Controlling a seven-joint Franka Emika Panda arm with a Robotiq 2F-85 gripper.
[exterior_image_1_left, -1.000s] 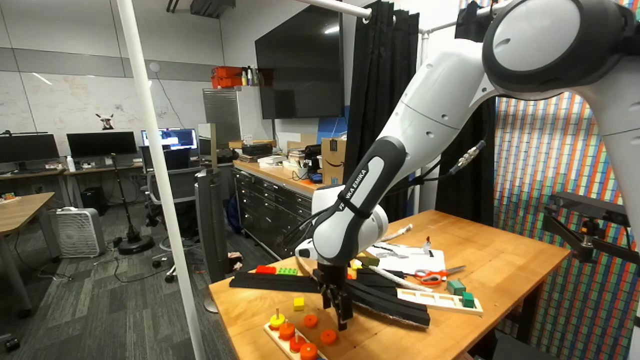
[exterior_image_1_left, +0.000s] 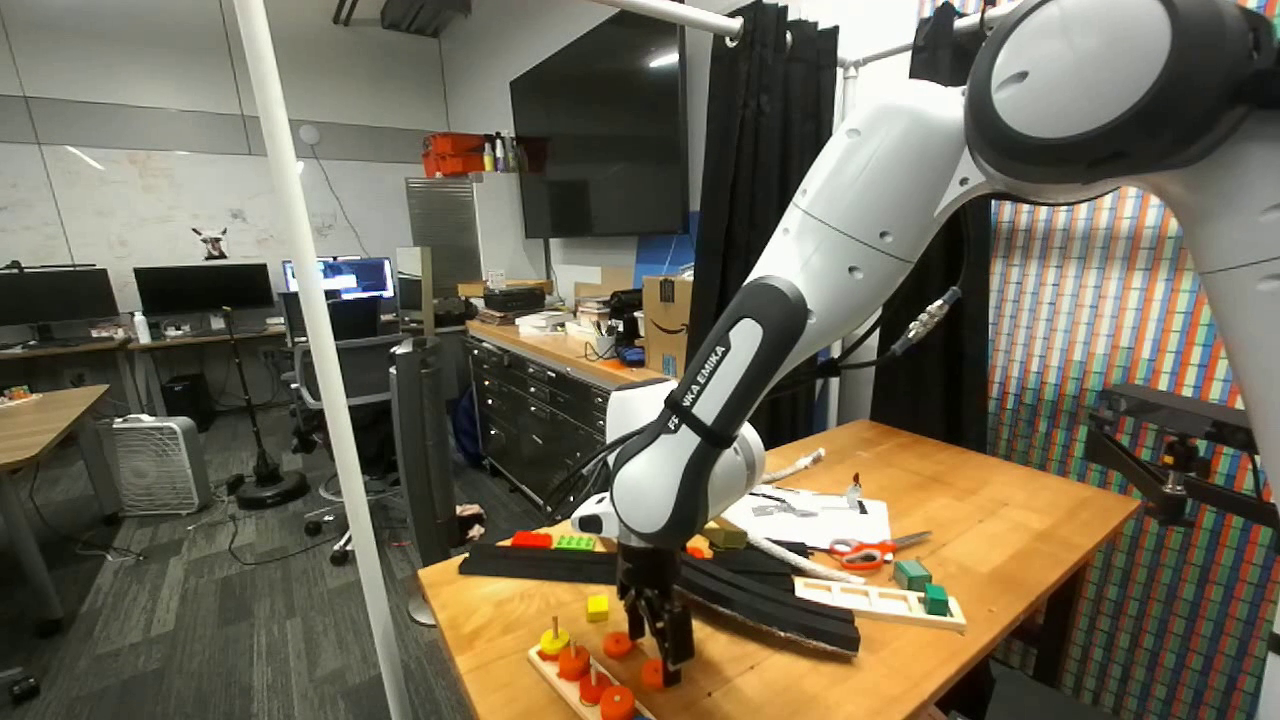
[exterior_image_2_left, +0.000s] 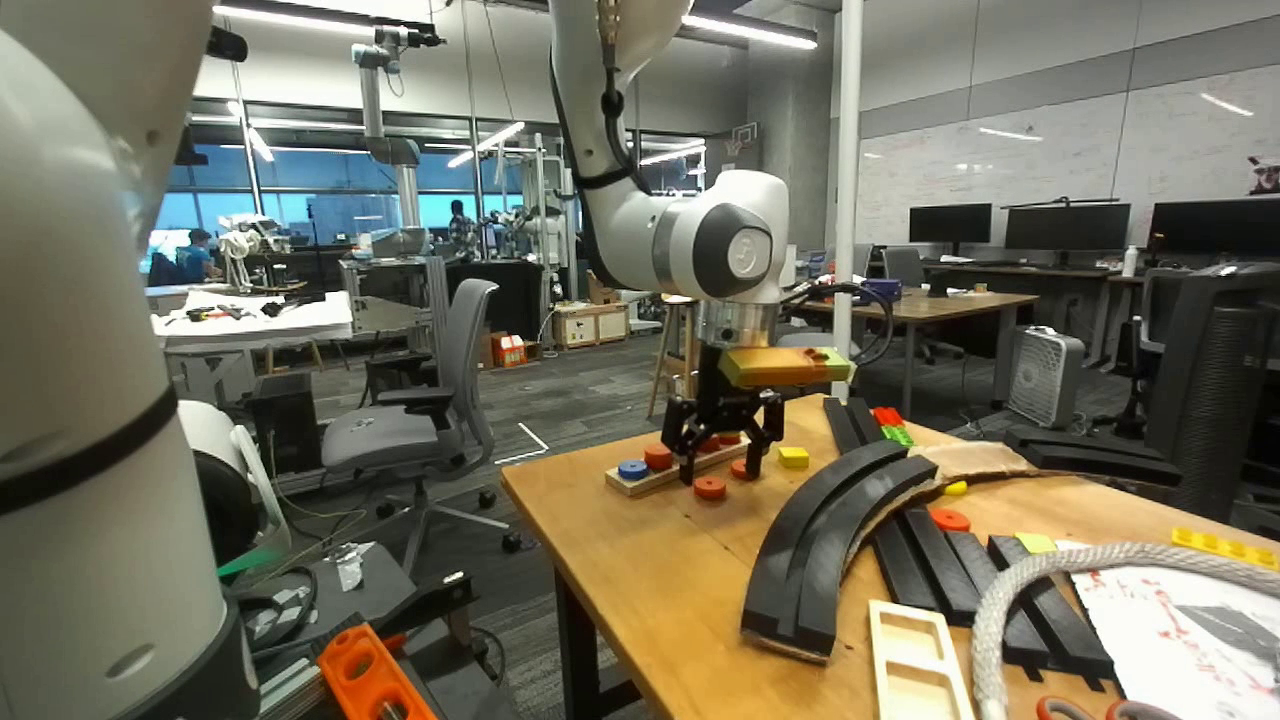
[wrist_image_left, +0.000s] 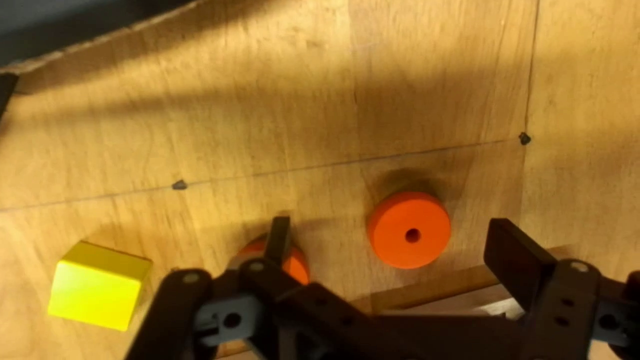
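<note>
My gripper is open above the table, fingers pointing down. In the wrist view a loose orange disc (wrist_image_left: 403, 259) with a central hole appears in the gap between the fingers; no contact is visible. A second orange disc (wrist_image_left: 298, 268) is partly covered by the left finger. In exterior view 2 both discs lie on the wood beneath the gripper (exterior_image_2_left: 720, 467), beside a wooden peg board (exterior_image_2_left: 654, 481). That board carries a blue disc (exterior_image_2_left: 632, 469) at one end and a yellow disc (exterior_image_1_left: 553, 642) at the other, with orange-red ones between.
A yellow block (wrist_image_left: 96, 287) lies near the discs. Black track pieces (exterior_image_2_left: 798, 564) curve across the table, close to the arm. Farther off are a wooden tray (exterior_image_2_left: 918, 660), a rope (exterior_image_2_left: 1002, 600) and scissors (exterior_image_1_left: 858, 553). Bare wood (exterior_image_2_left: 600, 528) extends toward the near table edge.
In exterior view 1 the arm has shifted a little left and lower, bringing the gripper over the loose orange discs. The other table objects look unmoved.
</note>
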